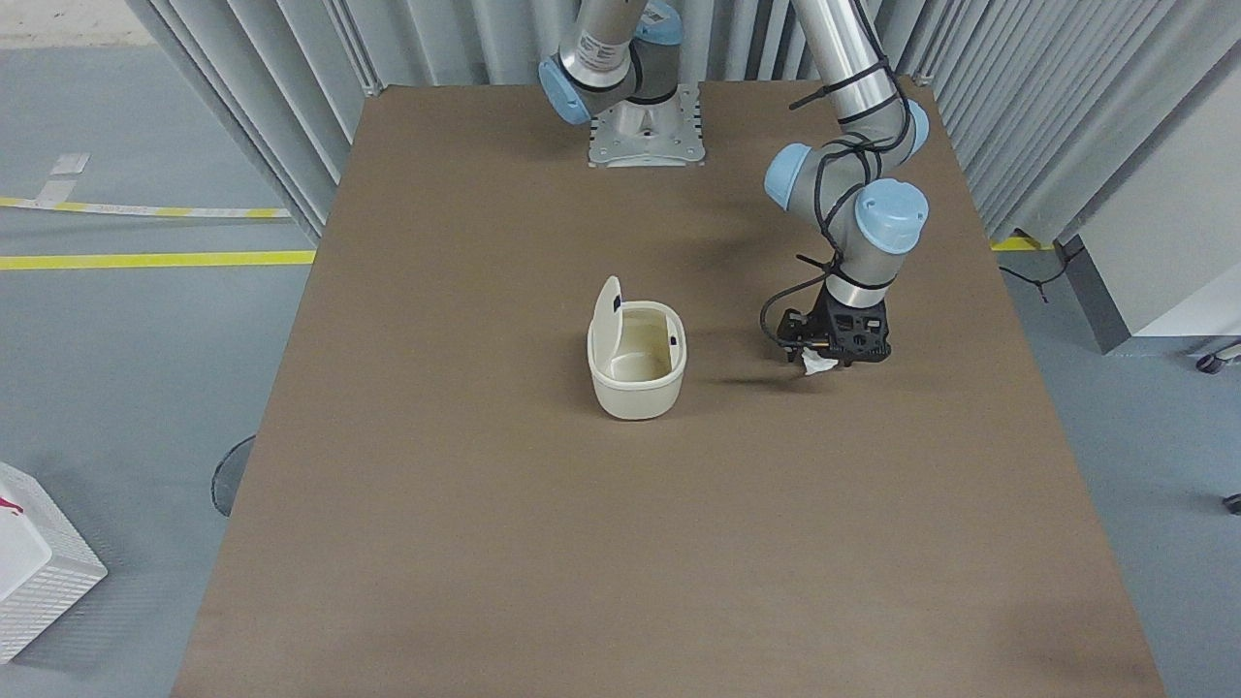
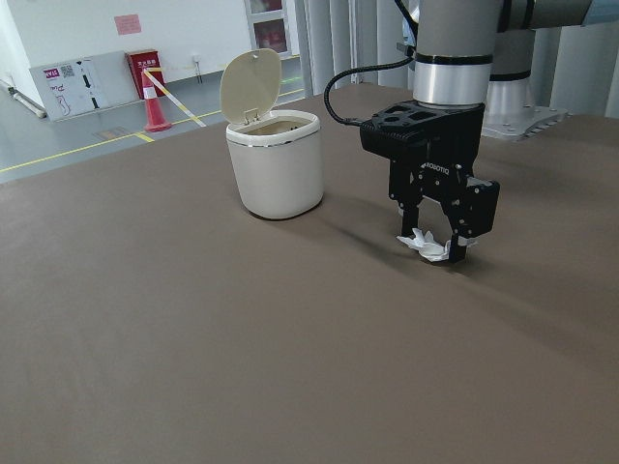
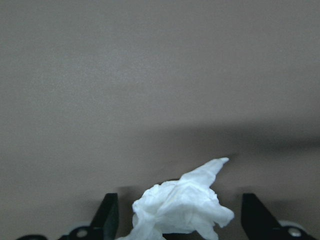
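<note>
My black gripper (image 2: 434,248) is down at the tabletop, fingers apart around a crumpled white tissue (image 3: 180,207). In the wrist view the tissue lies between the two dark fingertips, with space on either side. In the front view it shows as a white scrap (image 1: 817,362) under the gripper. A cream lidded bin (image 1: 636,377) stands left of the gripper, lid raised, upright on the table.
The brown table (image 1: 652,547) is otherwise bare, with wide free room at front and left. My arm (image 1: 646,128) is mounted at the back edge, near the curtain.
</note>
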